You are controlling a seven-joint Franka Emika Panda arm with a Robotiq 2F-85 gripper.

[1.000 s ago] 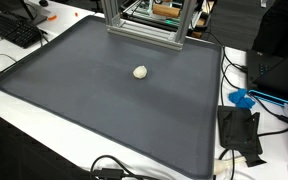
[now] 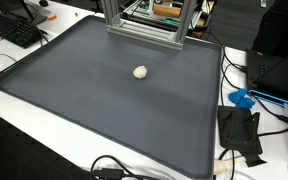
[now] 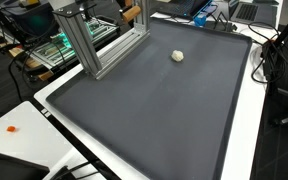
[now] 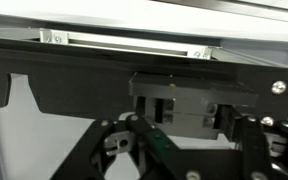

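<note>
In the wrist view my gripper reaches in from the bottom edge with its fingers apart. Between and just beyond the fingertips is a dark, block-like handle (image 4: 192, 90) on a long black bar (image 4: 94, 85). Whether the fingers touch this handle is unclear. A small round whitish object (image 2: 140, 72) lies alone on the grey mat (image 2: 94, 110), toward its far side in exterior view 1. The same whitish object (image 3: 177, 55) shows in exterior view 2. Neither exterior view shows my gripper clearly.
A metal frame (image 3: 119, 55) stands at the mat's edge, with an orange-brown wooden piece (image 3: 131, 14) by it. A blue item (image 2: 241, 98) and a black object (image 2: 239, 130) lie right of the mat. A keyboard (image 2: 12, 28) is at far left. Most of the mat is bare.
</note>
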